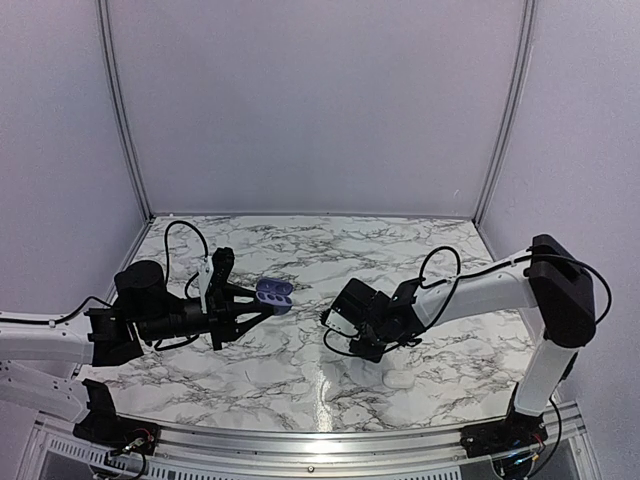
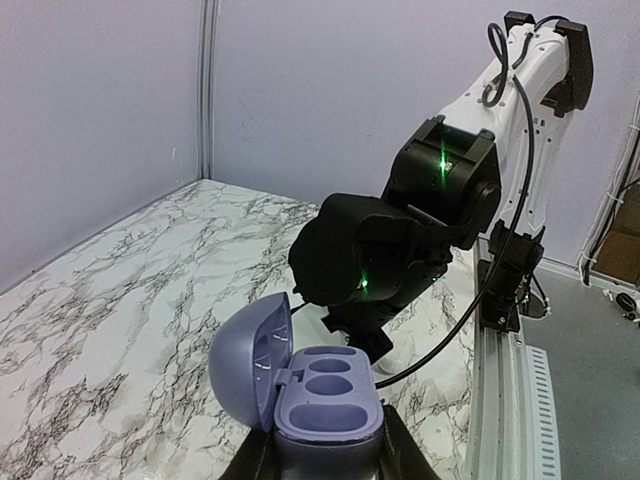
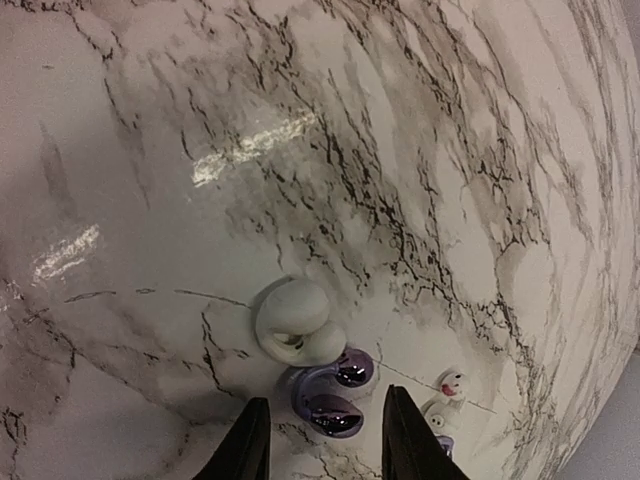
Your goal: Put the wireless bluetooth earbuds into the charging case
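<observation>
Held up over the left of the table is a lilac charging case (image 1: 273, 296), its lid flung back. My left gripper is shut on the lower body of the case; the compartments on its top (image 2: 325, 385) look empty. In the right wrist view a purple earbud (image 3: 330, 395) lies on the marble between and just beyond my right gripper's fingers (image 3: 243, 445), next to a separate white piece. The right gripper is open, its fingertips on either side of the purple part and nothing gripped. From above, the right arm hides that earbud.
At the lower right of the right wrist view lie small white-and-purple pieces (image 3: 445, 410). A whitish item (image 1: 398, 379) rests beside the right gripper in the top view. The back of the marble table (image 1: 320, 235) is bare.
</observation>
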